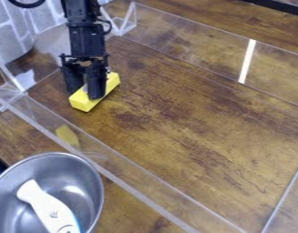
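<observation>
A black robot gripper (86, 75) reaches down from the top left onto a yellow block (97, 100) lying on the wooden surface inside a clear-walled enclosure. Its fingers come down around the block's upper part and hide some of it. I cannot tell whether they press on the block or stand apart from it.
A metal bowl (78, 187) with a white object (47, 207) in it sits at the lower left, outside the clear wall. Crumpled pale material (10, 36) lies at the upper left. The middle and right of the wooden floor (188, 127) are clear.
</observation>
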